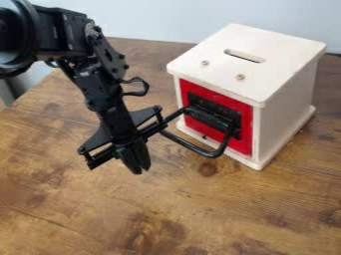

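Note:
A pale wooden box with a slot and two screws on top stands on the table, a red panel on its front. A black latch plate on that panel carries a black loop handle that sticks out toward the arm. My black gripper points downward just left of the handle, shut, with nothing visible between its fingers. The handle's left end is close beside or behind the gripper; whether they touch I cannot tell.
The brown wooden table is clear in front and to the left of the box. A white wall runs behind the table.

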